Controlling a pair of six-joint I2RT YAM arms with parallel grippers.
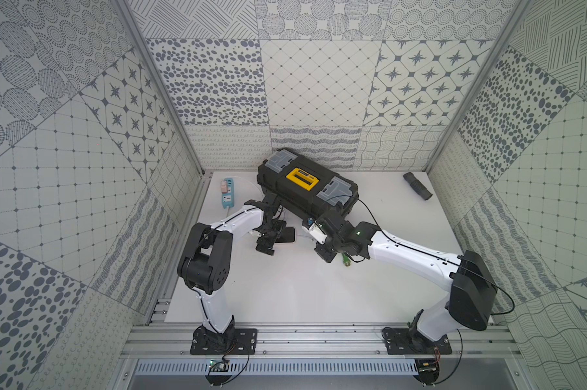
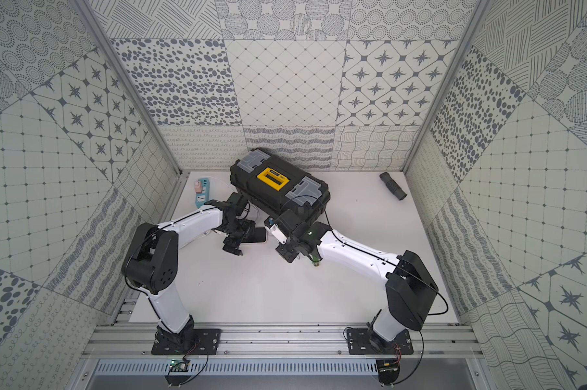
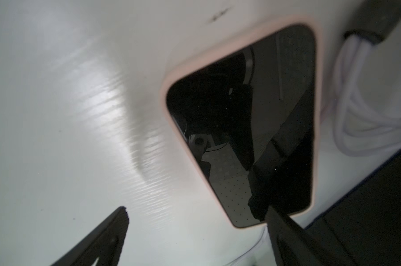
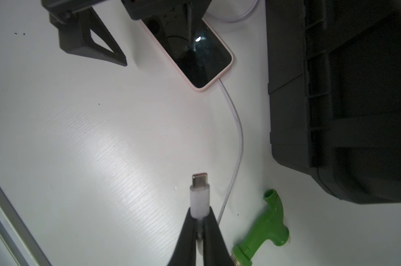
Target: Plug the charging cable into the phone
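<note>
The phone (image 3: 253, 119), dark-screened in a pink case, lies face up on the table. Above it my left gripper (image 1: 274, 239) hangs open; in the left wrist view its fingers (image 3: 105, 239) stand wide apart, one over bare table and the other overlapping the phone's near end. My right gripper is shut on the white charging cable's plug (image 4: 200, 199), whose bare metal tip points away from the fingers toward the phone's side of the table. A clear gap separates the plug from the phone. The white cable (image 4: 240, 137) runs along the table to beside the phone.
A large black toolbox (image 1: 306, 178) stands close behind the phone. A green pipe-shaped object (image 4: 262, 230) lies near my right gripper. The blue power strip (image 1: 227, 193) is at back left, a dark cylinder (image 1: 417, 186) at back right. The table's front is clear.
</note>
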